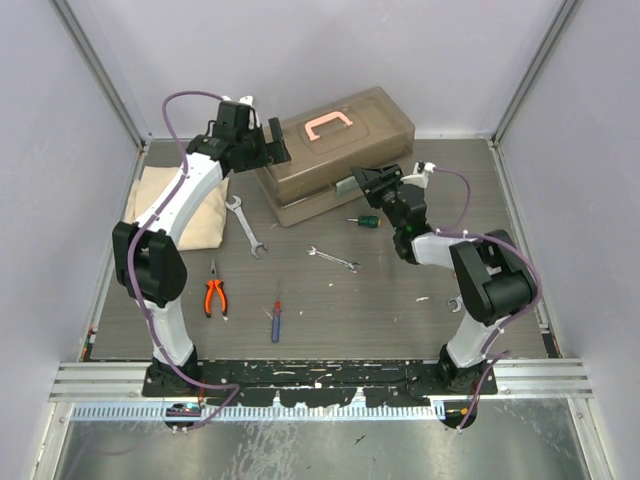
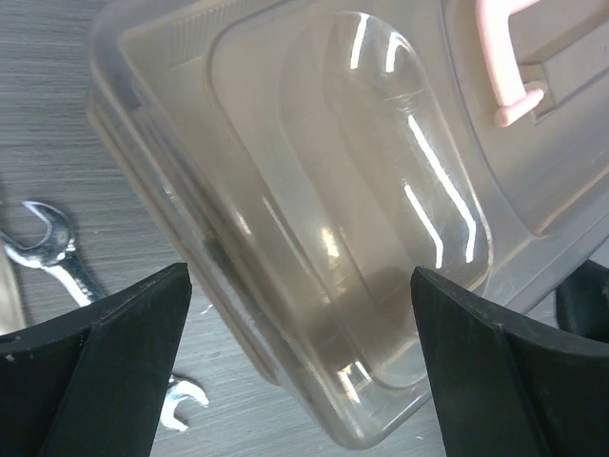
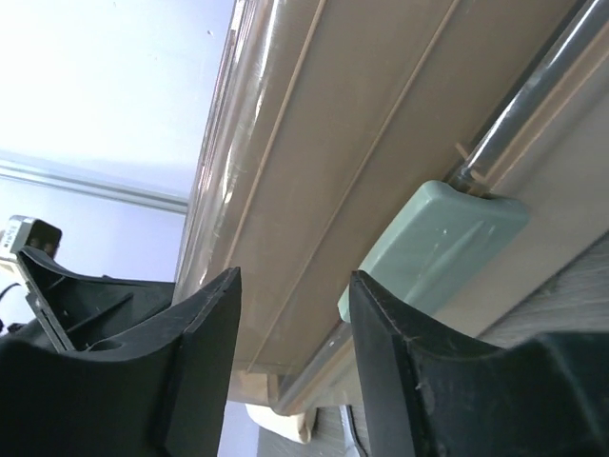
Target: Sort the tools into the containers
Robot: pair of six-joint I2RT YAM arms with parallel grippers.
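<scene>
A closed brown translucent toolbox (image 1: 290, 178) with a pink handle (image 1: 328, 122) stands at the back. My left gripper (image 1: 277, 142) is open at its left end; the box's corner shows between the spread fingers in the left wrist view. My right gripper (image 1: 358, 177) is at the box's front, near the pale green latch (image 3: 433, 252), with a gap and nothing gripped between its fingers. On the table lie a large wrench (image 1: 244, 224), a small wrench (image 1: 333, 259), orange pliers (image 1: 215, 293), a blue-handled screwdriver (image 1: 276, 323) and a green-handled screwdriver (image 1: 369, 221).
A beige cloth (image 1: 205, 226) lies at the left, partly under the left arm. Another metal tool (image 1: 455, 303) shows beside the right arm, partly hidden. Between the two arms, the front middle of the table is mostly clear.
</scene>
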